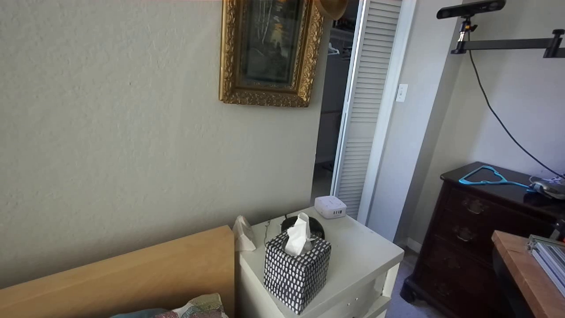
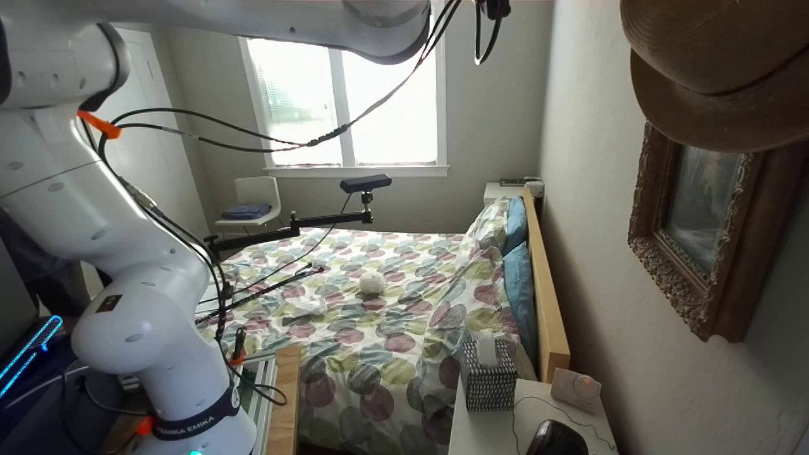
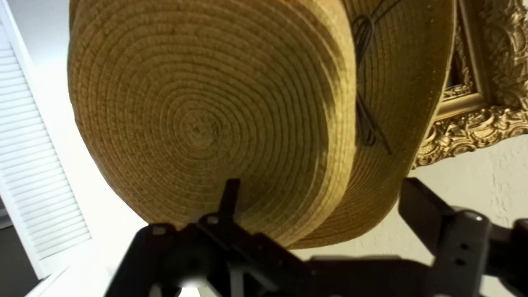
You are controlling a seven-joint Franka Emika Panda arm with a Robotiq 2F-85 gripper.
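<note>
A woven tan straw hat [image 3: 198,128] fills much of the wrist view, its round crown toward the camera and its brim behind, with a dark cord along the band. My gripper is open at the hat's lower edge. One finger [image 3: 228,200] overlaps the crown, and the other shows against the wall past the brim. Whether either touches the hat cannot be told. In exterior view 2 the hat [image 2: 728,76] appears at the upper right, in front of the gold picture frame [image 2: 705,311]. Only a bit of the hat [image 1: 332,6] enters exterior view 1.
The ornate frame [image 1: 265,98] hangs on the wall close to the hat. Below stands a white nightstand [image 1: 365,254] bearing a patterned tissue box [image 1: 296,270]. A louvered closet door [image 1: 365,106] is to the right. The bed [image 2: 364,326] lies across the room.
</note>
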